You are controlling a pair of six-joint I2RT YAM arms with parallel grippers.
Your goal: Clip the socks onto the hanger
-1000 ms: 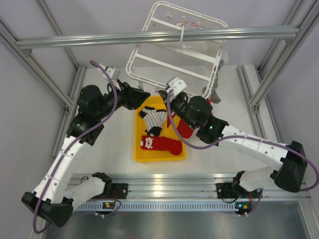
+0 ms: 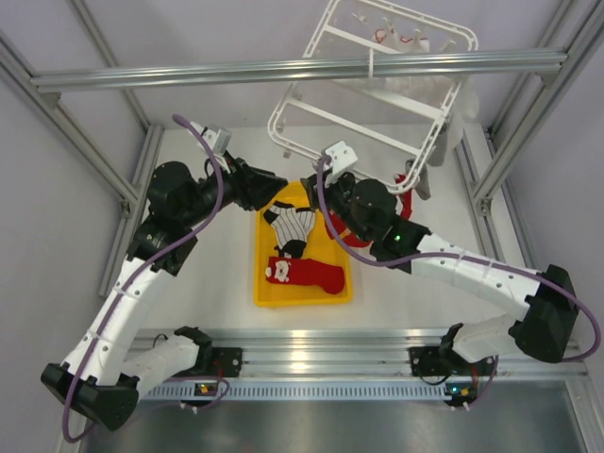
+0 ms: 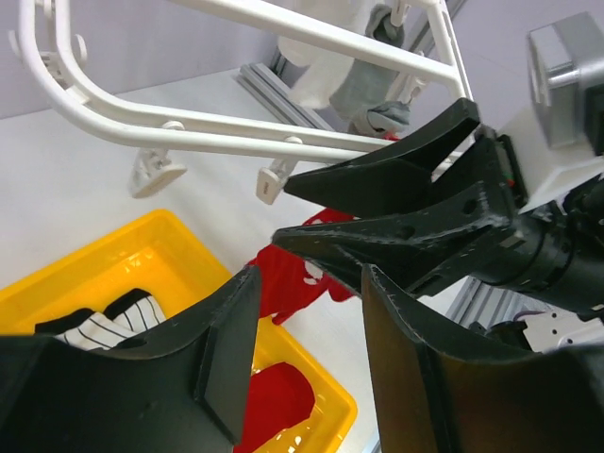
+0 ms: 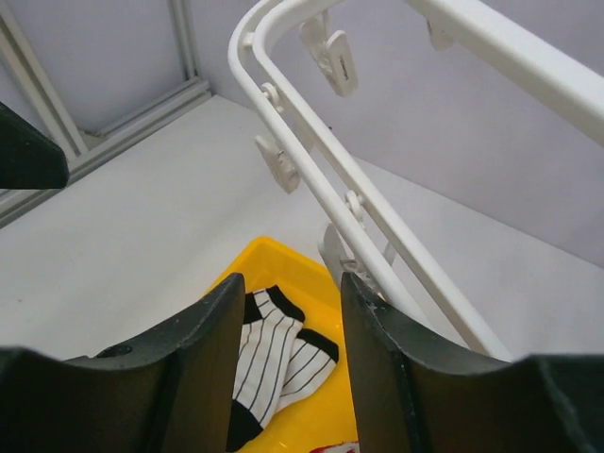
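Note:
The white hanger (image 2: 363, 132) hangs tilted, with empty white clips (image 3: 274, 179) along its near rail. My left gripper stands open below that rail, nothing between its fingers. Close by, my right gripper is also open and empty; one clip (image 4: 332, 253) shows just by its right fingertip. In the yellow bin lie a black-and-white striped sock (image 2: 291, 228) and a red sock (image 2: 307, 274). Another red sock (image 3: 293, 274) hangs beyond the bin in the left wrist view, and a grey sock (image 3: 373, 90) hangs at the hanger's far side.
The yellow bin (image 2: 260, 283) sits beneath both grippers. A metal bar (image 2: 189, 75) crosses above the hanger. White floor is clear to the left of the bin (image 2: 203, 274).
The hanger has swung to the right with the socks on it. My right gripper dipped away from the rail. The left arm has stayed still.

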